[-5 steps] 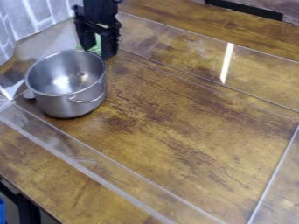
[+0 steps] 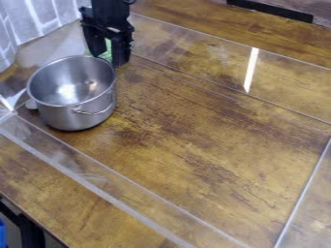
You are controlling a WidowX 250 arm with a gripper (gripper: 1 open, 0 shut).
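A large steel pot with side handles stands at the left of the wooden table. Just behind it, at the upper left, the black gripper points down over a small green object, which it partly hides. I cannot tell whether its fingers are open or shut on that object.
Clear plastic panels edge the table along the left, back and right. A light, crumpled backing is at the upper left. The middle and right of the tabletop are bare.
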